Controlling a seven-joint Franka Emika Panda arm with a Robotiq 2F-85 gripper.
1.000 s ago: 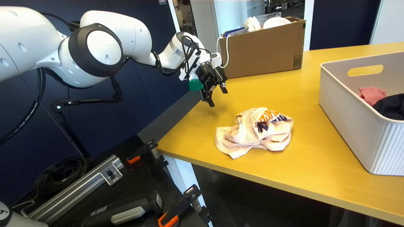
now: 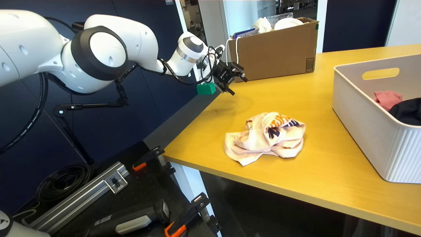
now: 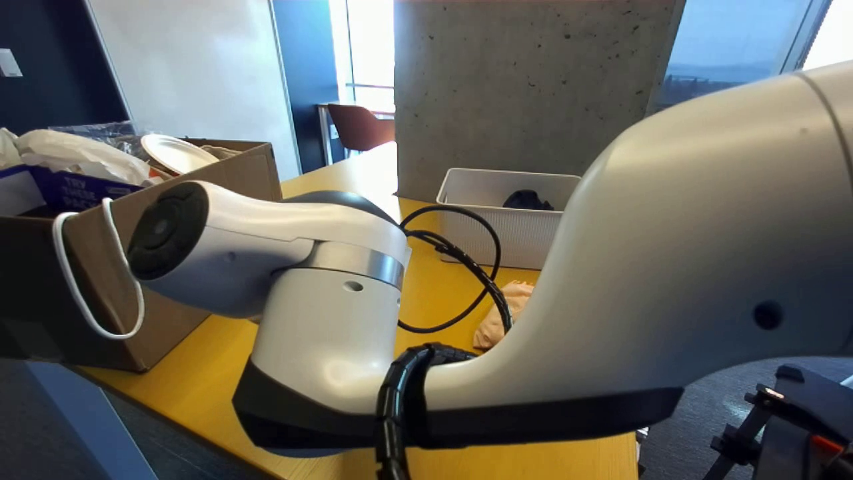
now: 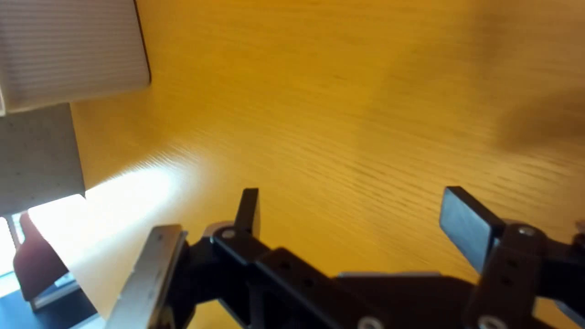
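A pale pink cloth (image 2: 260, 140) with orange and dark printing lies crumpled on the yellow table, near its front edge. Part of this cloth (image 3: 502, 313) shows behind the arm in the second exterior view; the wrist view does not include it. My gripper (image 2: 238, 83) hangs above the far left of the table, behind and to the left of the cloth and well apart from it. In the wrist view the gripper is open, its fingers wide apart over bare wood with nothing between them.
A white ribbed bin (image 2: 367, 118) holding a pink cloth (image 2: 387, 98) and a black cloth (image 2: 408, 112) stands on the right. Close to the gripper, a filled cardboard box (image 2: 272, 55) occupies the back. Bare table (image 2: 300, 94) lies between box, bin and crumpled cloth.
My gripper has swung up and to the right, its fingers now pointing more sideways toward the table than downward. The crumpled cloth has stayed in place.
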